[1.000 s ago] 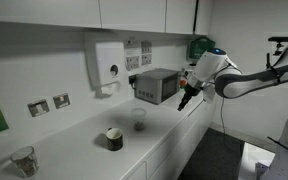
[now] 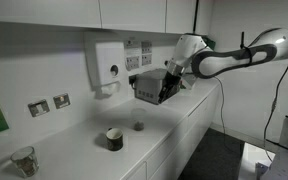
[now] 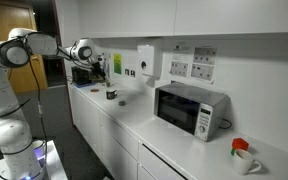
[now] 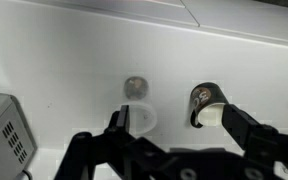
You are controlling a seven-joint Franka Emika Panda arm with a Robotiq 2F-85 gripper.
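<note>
My gripper (image 2: pixel 165 98) is raised above the white counter, in front of the microwave in exterior view 1. In the wrist view the gripper stands open, its dark fingers spread apart with nothing held between them. A clear cup (image 4: pixel 141 120) shows near the left finger; a dark mug (image 4: pixel 202 97) with a pale opening lies beyond the gap, toward the right finger. Both stand on the counter in exterior view 1, the dark mug (image 2: pixel 115 140) left of the clear cup (image 2: pixel 138 120).
A grey microwave (image 3: pixel 191 110) stands against the wall. Another glass container (image 2: pixel 25 161) is at the counter's near left end. Past the microwave in exterior view 2 are a white mug (image 3: pixel 243 162) and a red block (image 3: pixel 241 145). Cabinets (image 2: pixel 134 14) hang overhead.
The arm has swung left in exterior view 1, from the right side of the microwave to in front of it, closer to the cup and mug. Objects on the counter have not moved.
</note>
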